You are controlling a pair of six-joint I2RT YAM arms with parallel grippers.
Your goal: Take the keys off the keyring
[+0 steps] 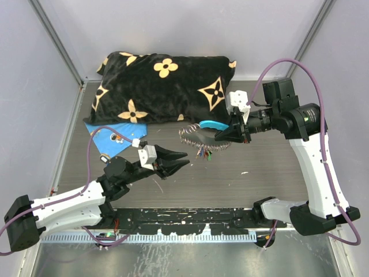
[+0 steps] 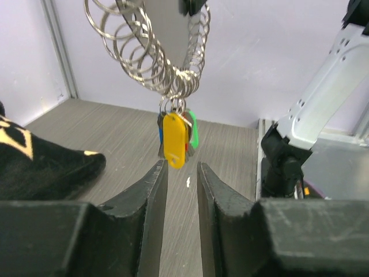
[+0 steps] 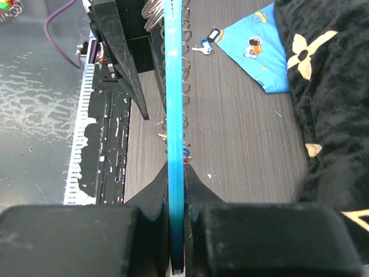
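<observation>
My right gripper (image 1: 239,133) is shut on a cyan strap (image 3: 174,98) of the keyring, a coiled wire loop (image 2: 173,81) that hangs in the middle. Several keys with coloured heads, yellow (image 2: 174,138) and green (image 2: 194,130) among them, dangle from its lowest part. My left gripper (image 1: 183,158) is left of and below the keys in the top view, its fingers apart by a narrow gap with nothing between them; in the left wrist view the keys are just beyond its fingertips.
A black patterned cushion (image 1: 161,86) lies across the back, partly on a blue cloth (image 1: 109,141). A small loose key (image 3: 202,49) with a blue tag lies beside the cloth. The middle of the table (image 1: 167,190) is clear.
</observation>
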